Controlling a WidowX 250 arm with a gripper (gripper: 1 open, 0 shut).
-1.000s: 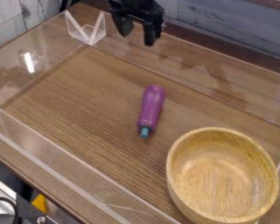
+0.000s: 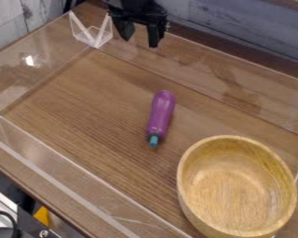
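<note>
A purple eggplant-like object (image 2: 162, 113) with a teal tip lies lengthwise on the middle of the wooden surface. A round tan bowl (image 2: 235, 186) sits at the lower right. The black gripper (image 2: 139, 30) hangs over the back of the surface near the top centre, away from both objects; whether it is open or shut is hard to make out.
A clear plastic bracket (image 2: 92, 30) stands at the back left corner, and a dark cable shows at the lower left edge. The wooden surface (image 2: 77, 121) around the purple object is largely bare, with a wall along the back.
The gripper has shifted slightly to the left along the back. The purple object and the bowl have not moved.
</note>
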